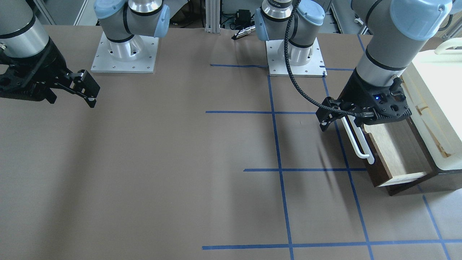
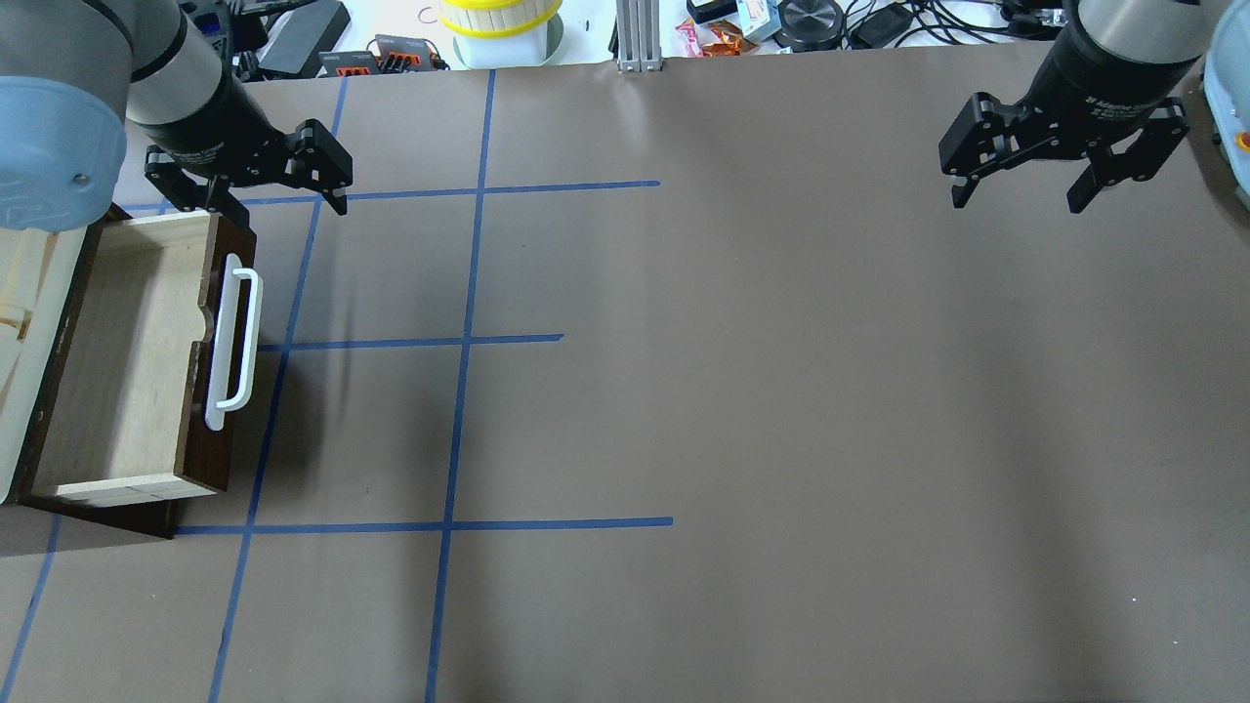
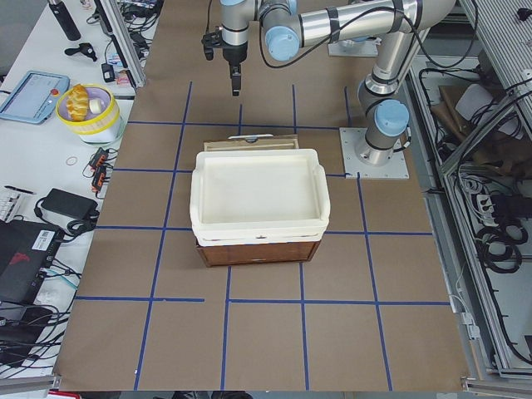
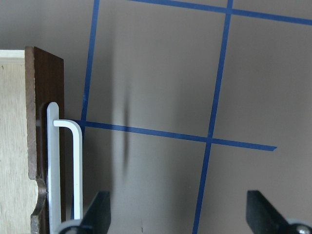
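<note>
A wooden drawer (image 2: 125, 351) with a dark front and a white bar handle (image 2: 248, 340) juts from the box (image 1: 437, 177) under a white lid (image 3: 259, 195). My gripper (image 2: 282, 205) hangs open just beyond the handle's far end, above it, with nothing between its fingers. In the left wrist view the handle (image 4: 77, 165) runs along the lower left, and the two fingertips show at the bottom edge, wide apart.
A second arm's black gripper (image 1: 73, 97) is at the opposite side. Bare floor with blue tape lines (image 1: 277, 143) fills the middle. Other arm bases stand at the back.
</note>
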